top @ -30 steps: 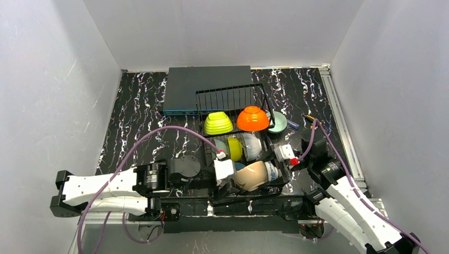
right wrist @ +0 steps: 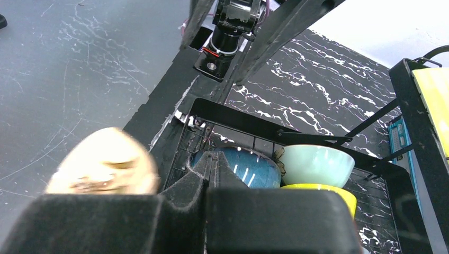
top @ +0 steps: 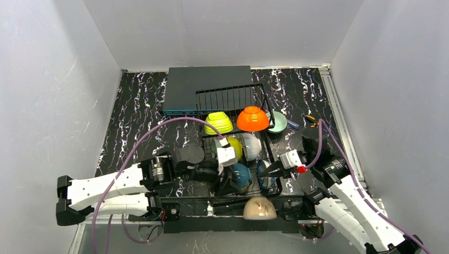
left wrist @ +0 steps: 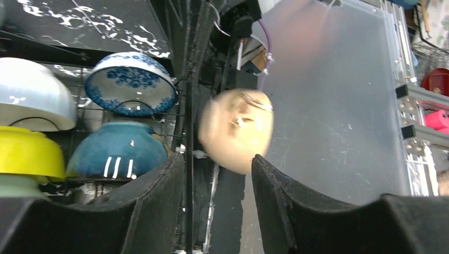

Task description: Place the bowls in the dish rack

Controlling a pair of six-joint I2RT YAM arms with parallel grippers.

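Note:
The beige bowl (top: 259, 208) is off the rack's front side, over the table's front edge, apart from both grippers and blurred in both wrist views. My left gripper is open and empty, the bowl (left wrist: 238, 129) showing beyond its fingers. My right gripper is shut with nothing between its fingers, at the rack's front right. In the black dish rack (top: 233, 132), the lower level holds a blue bowl (left wrist: 119, 150), a blue-patterned bowl (left wrist: 132, 87), a white bowl (left wrist: 33, 94) and a yellow bowl (left wrist: 30, 153). Green-yellow (top: 218, 123) and orange (top: 253, 119) bowls sit higher.
A pale green bowl (top: 277, 122) stands right of the rack, near a blue-handled tool (top: 293, 125). Behind lies a flat dark box (top: 206, 84). The left side of the table is bare.
The beige bowl was at the rack's front between the grippers; now it is off the front and loose. My left gripper shifted slightly. My right gripper has moved slightly up and toward the front. Its fingers closed at the rack's front right but missed the beige bowl.

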